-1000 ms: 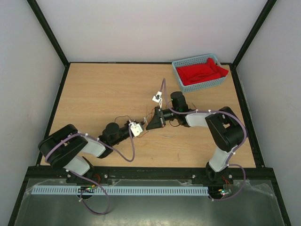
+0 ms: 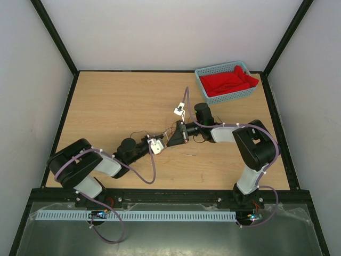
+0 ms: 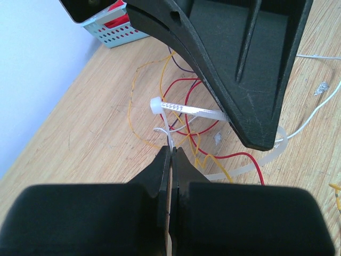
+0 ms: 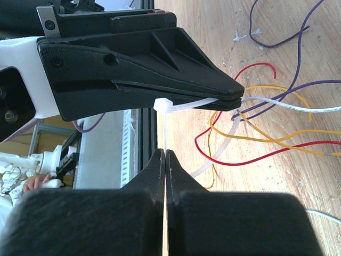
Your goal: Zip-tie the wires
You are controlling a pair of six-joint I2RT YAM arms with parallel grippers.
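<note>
A looped white zip tie (image 3: 194, 111) runs round a loose bundle of red, yellow, purple and white wires (image 4: 285, 138) over the table. Its head (image 4: 163, 105) shows above my right gripper's tips in the right wrist view. My left gripper is shut on the zip tie, a thin strip at its tips. My right gripper is also shut, with the thin white strip running down from the head to its tips. The two grippers meet near the table's middle, each partly hiding the tie in the other's view.
A blue basket (image 2: 216, 69) with red cloth stands at the back right of the wooden table. The back left of the table is clear. A small thin piece lies near the front middle.
My left arm has shifted slightly to the right in the top view; the right arm looks almost unmoved.
</note>
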